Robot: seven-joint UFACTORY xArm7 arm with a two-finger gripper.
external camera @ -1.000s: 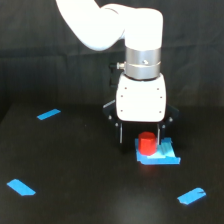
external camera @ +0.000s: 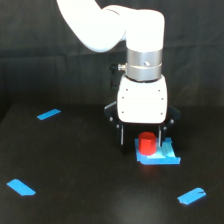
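A small red object (external camera: 147, 142) with a rounded outline stands on a light-blue patch (external camera: 172, 160) right of centre. Just above it is my white gripper (external camera: 140, 137), pointing down. Its two thin dark fingers are spread wide, one on the left of the red object and the other near its right side. A gap shows on the left between finger and object. Whether the object lies fully between the fingers or a little in front of them, I cannot tell.
Blue strips lie flat on the black table: one at the back left (external camera: 49, 114), one at the front left (external camera: 21, 187), one at the front right (external camera: 191, 196). A dark curtain (external camera: 50, 60) hangs behind. The table's left and front are clear.
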